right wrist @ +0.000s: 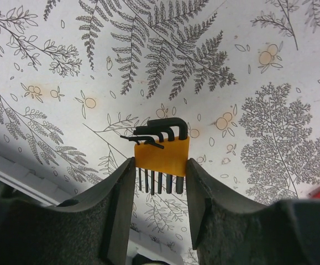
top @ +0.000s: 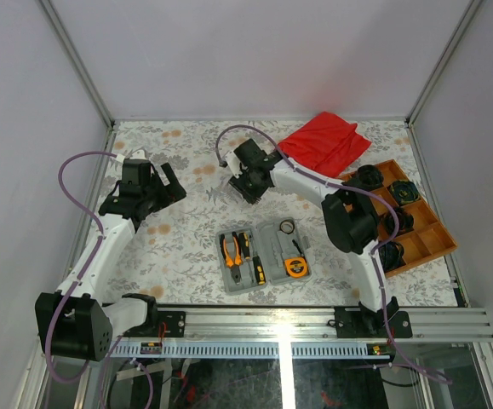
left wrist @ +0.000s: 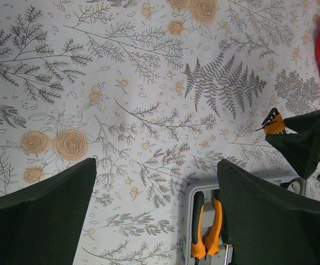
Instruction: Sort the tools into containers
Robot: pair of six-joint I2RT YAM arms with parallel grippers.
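Observation:
A hex key set [right wrist: 162, 156] with an orange holder and black keys sits between the fingertips of my right gripper, both pads against the holder's sides. In the left wrist view the same orange hex key set [left wrist: 274, 122] shows at the tip of the right gripper, above and to the right of the toolbox. My left gripper [top: 169, 181] stands open and empty over the left of the table. Front centre lies the open grey toolbox [top: 244, 288], holding orange-handled pliers [top: 231, 251], screwdrivers and a tape measure [top: 296, 267].
At the right edge is a wooden compartment box [top: 434, 241] with coiled dark cables in several compartments. A red cloth [top: 324, 145] lies crumpled at the back. Patterned table [top: 199, 213] between the left gripper and the toolbox is bare.

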